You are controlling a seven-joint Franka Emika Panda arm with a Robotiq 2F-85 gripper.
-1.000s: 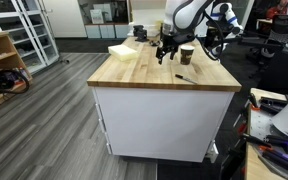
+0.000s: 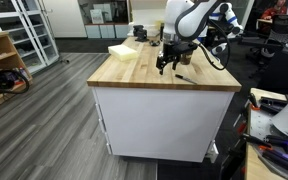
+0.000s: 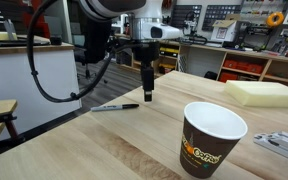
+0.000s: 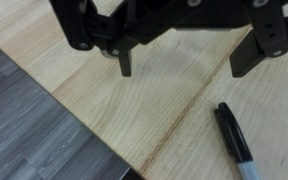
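My gripper stands open in the wrist view, with only bare wooden surface visible between its fingers. A black-and-white marker [image 4: 236,140] lies on the table at lower right in that view, off to the side of the fingers. In exterior view 2 the marker [image 3: 116,107] rests flat near the table's edge, with the gripper's fingers [image 3: 147,78] above and beyond it, not touching. From exterior view 1, the marker [image 2: 186,80] shows close to the front edge, to the right of the arm's fingers.
A dark paper cup [image 3: 208,142] stands upright near the camera in exterior view 2. Behind it sit a pale yellow block [image 3: 267,93] and a grey metal tool [image 3: 282,145]. The wooden tabletop [image 2: 124,72] is mostly clear on the left.
In exterior view 1 my gripper has come down and toward the table's front edge, closer to the marker. The marker has stayed where it was.
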